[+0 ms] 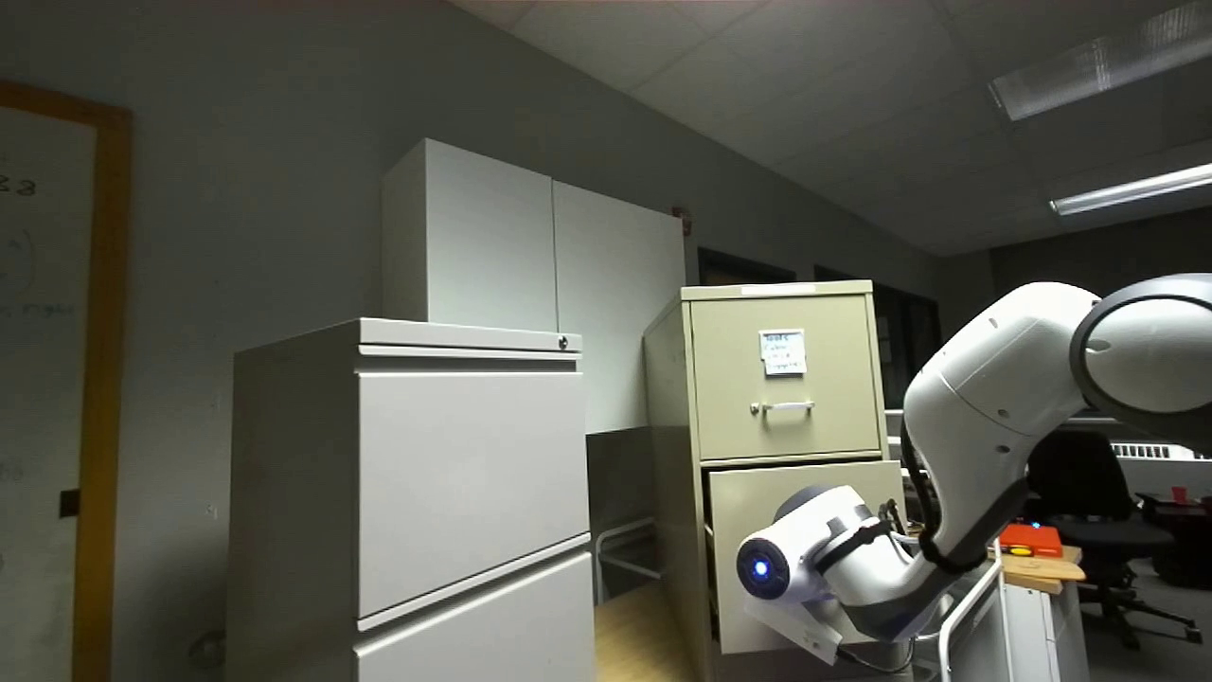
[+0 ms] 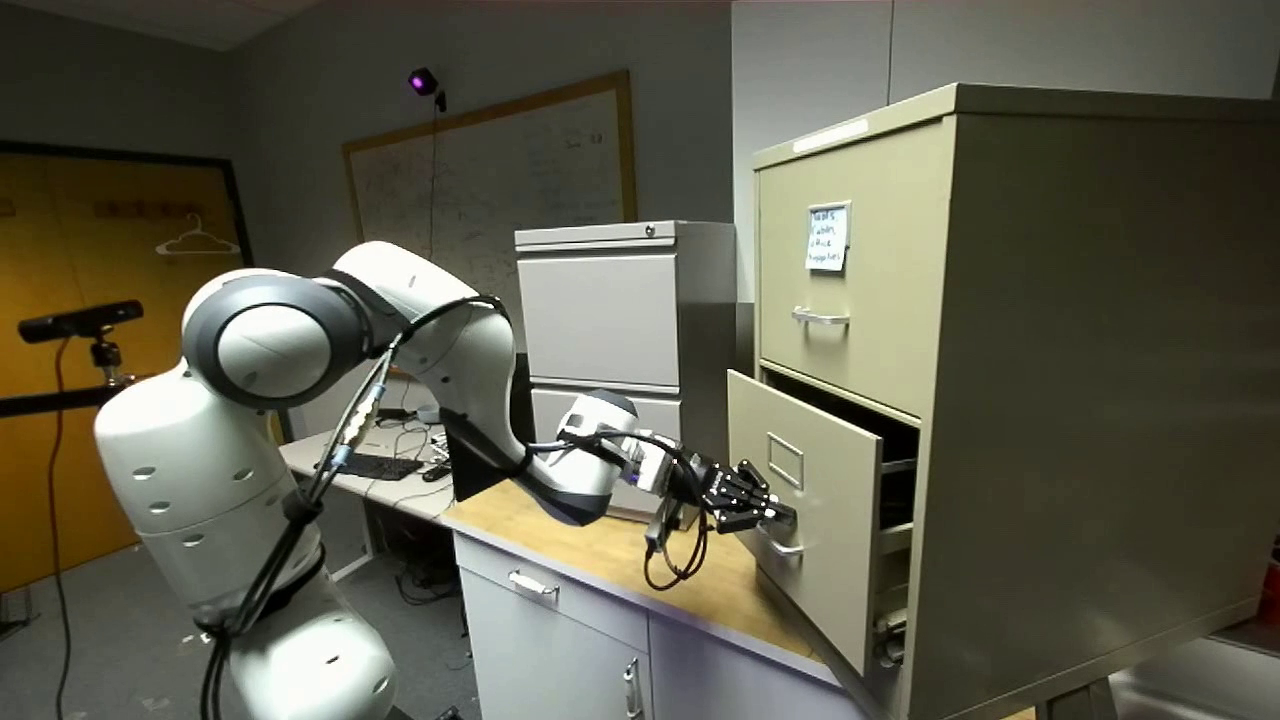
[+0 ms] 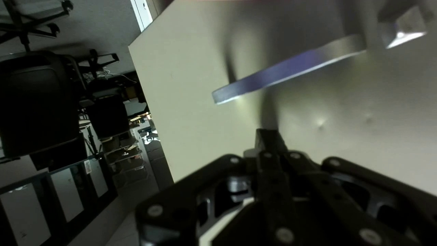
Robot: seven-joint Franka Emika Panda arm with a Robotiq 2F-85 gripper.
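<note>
The beige cabinet's lower drawer (image 2: 828, 480) stands partly pulled out, its front facing my arm. A curved metal handle (image 3: 286, 71) crosses the drawer front in the wrist view, and the same handle (image 2: 786, 547) shows just below my fingertips in exterior view 2. My gripper is shut, with nothing seen between its fingers, and points at the drawer front beside the handle rather than around it. Whether the tips touch the metal face, I cannot tell. In exterior view 1 the arm's wrist (image 1: 812, 557) hides the gripper and handle.
Above is the shut upper drawer (image 2: 858, 264) with its own handle. A grey cabinet (image 2: 600, 318) stands on the wooden counter (image 2: 576, 540) behind the arm. Black cables (image 2: 684, 570) hang below the wrist. Chairs (image 3: 34, 110) and floor lie past the drawer's edge.
</note>
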